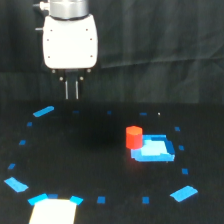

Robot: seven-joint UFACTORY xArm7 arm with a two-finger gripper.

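Observation:
At the upper left of the camera view, my gripper [72, 90] hangs from a white hand, pointing down. Two slim dark fingers stand a little apart, and nothing shows between them. A red block [134, 137] is well off to the right and lower in the picture. It overlaps the upper left part of a small blue tray [168, 155] with a white middle; whether it rests in the tray or in front of it, I cannot tell.
A pale square [53, 212] with blue pieces at its upper corners lies at the bottom left. Blue tape strips [16, 185] and small blue marks dot the black surface. Its middle left is clear, and a dark curtain [160, 50] hangs behind.

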